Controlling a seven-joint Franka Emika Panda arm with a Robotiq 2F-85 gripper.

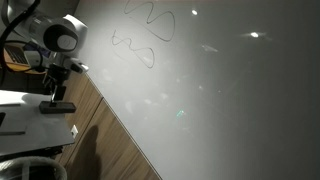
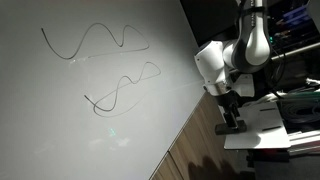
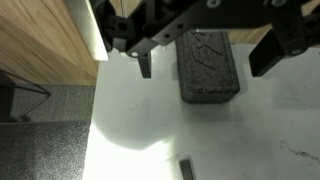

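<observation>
A dark rectangular block, which looks like a whiteboard eraser, lies on the white tabletop. In exterior view 1 the same eraser is near the table's edge. My gripper is open above it, one finger left of the block and the other to its right, with gaps on both sides. From the second exterior view, the gripper points down just over the eraser. A large whiteboard carries wavy dark lines, with a second squiggle below.
The white table stands close to a wooden panel beneath the board. A small dark strip lies on the table near the eraser. A round bin stands below in exterior view 1.
</observation>
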